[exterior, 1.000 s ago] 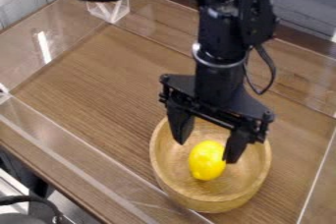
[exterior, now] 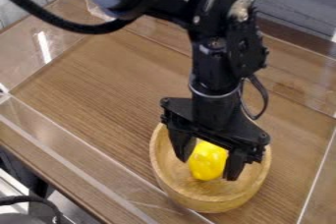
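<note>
A round wooden bowl [exterior: 197, 196] sits on the table at the lower centre, holding a yellow oval object [exterior: 207, 160]. My black gripper [exterior: 205, 152] is directly over the bowl and open, its fingers down at either side of the yellow object and covering part of it. Whether the fingers touch it I cannot tell.
Bare wooden table [exterior: 92, 81] spreads to the left and behind, with a clear strip along the left and a pale wall at the back. A black cable curves at the lower left.
The gripper has come down and forward over the bowl, now lower around the yellow object and hiding more of it. The bowl has stayed about where it was.
</note>
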